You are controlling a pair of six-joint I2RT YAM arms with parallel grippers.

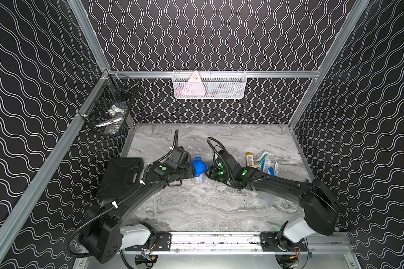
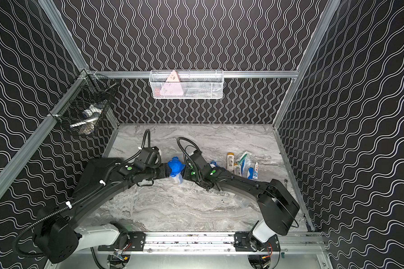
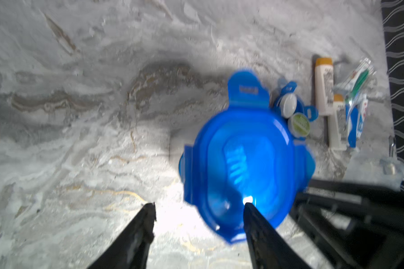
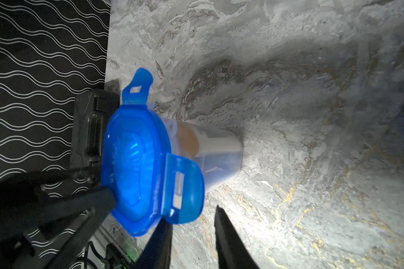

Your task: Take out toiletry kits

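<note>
Between the two grippers is a clear container with a blue lid (image 1: 199, 165), its lid closed in view and its clear body (image 4: 211, 148) visible from the right. A tan patch shows through its wall. My right gripper is shut on a blue side flap (image 4: 188, 188) of the lid. On the opposite side, my left gripper has its fingers apart, close to the lid's near edge. Toiletries lie at the right: orange-capped bottles (image 2: 230, 160), a toothbrush pack (image 3: 359, 83) and a toothpaste tube (image 2: 255, 170).
Small white-capped and green-capped items (image 3: 298, 125) stand by another blue thing behind the lid. A black case (image 1: 119, 177) lies at the left. A white mesh basket (image 1: 209, 89) hangs on the back rail, a black wire basket (image 1: 105, 118) on the left. The table's front (image 1: 211, 210) is clear.
</note>
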